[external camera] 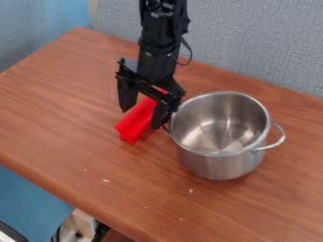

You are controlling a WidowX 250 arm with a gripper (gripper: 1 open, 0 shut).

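My black gripper (145, 99) is open, its two fingers straddling a red bar (135, 125) that lies diagonally on the wooden table. The upper end of the bar is hidden under the gripper. Just right of the bar stands a steel pot (218, 137) with side handles, its left side close to the gripper's right finger.
The wooden table (70, 104) is clear to the left and in front. A grey padded wall (252, 38) stands behind it, and blue flooring shows past the left edge.
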